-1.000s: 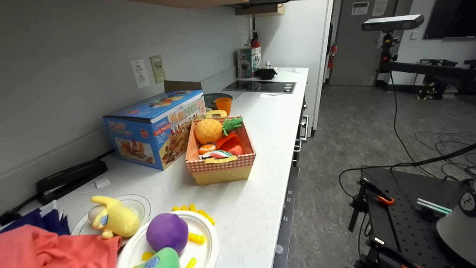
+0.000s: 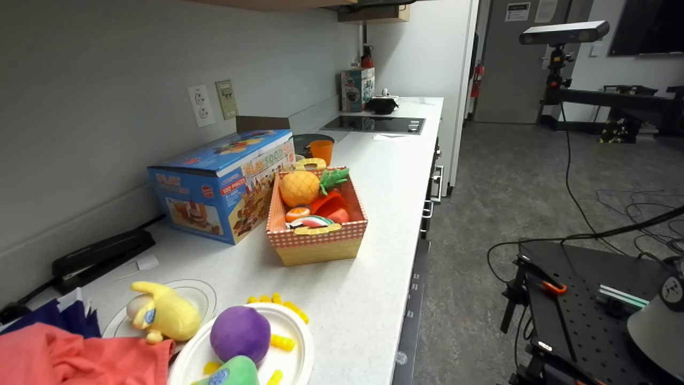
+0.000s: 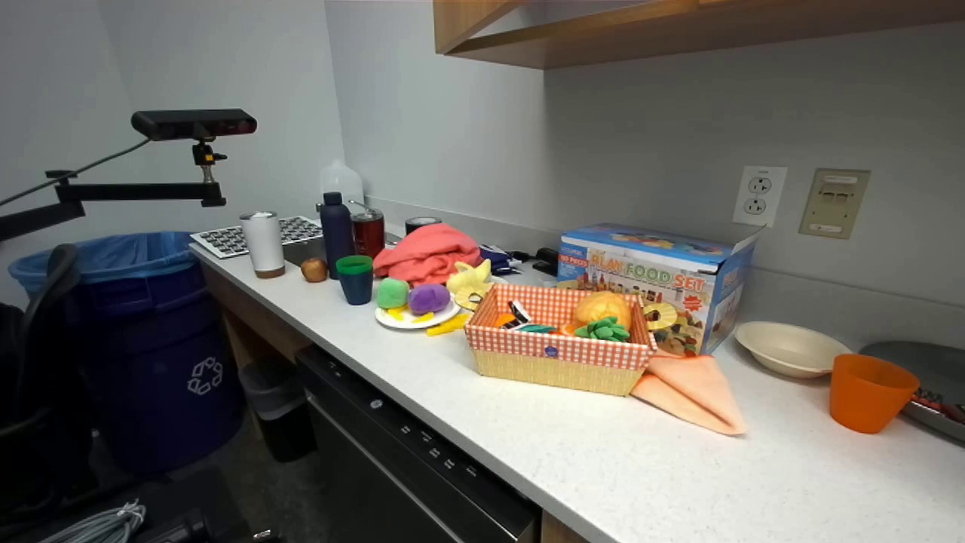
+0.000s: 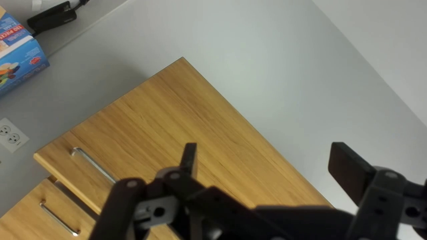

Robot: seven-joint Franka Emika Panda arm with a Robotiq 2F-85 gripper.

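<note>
In the wrist view my gripper stands open, its two dark fingers far apart and nothing between them. Beyond it are a wooden cabinet [image 4: 172, 116] and bare grey wall. Neither exterior view shows the gripper. A red-checked basket [image 2: 318, 252] on the counter holds a plush pineapple [image 2: 299, 188], a red piece and other toy food. Nearer in exterior view 1, a white plate [image 2: 301, 333] carries a purple plush [image 2: 240, 333], a green plush [image 2: 234, 373] and yellow pieces. Beside the plate lies a yellow plush [image 2: 168, 312].
A blue play food box [image 3: 647, 276] stands against the wall behind the basket. An orange cup [image 3: 870, 394], a beige bowl [image 3: 788, 351] and an orange cloth [image 3: 692, 394] are to its right. Bottles and a teal cup [image 3: 355, 285] stand left. The front counter [image 3: 579, 461] is clear.
</note>
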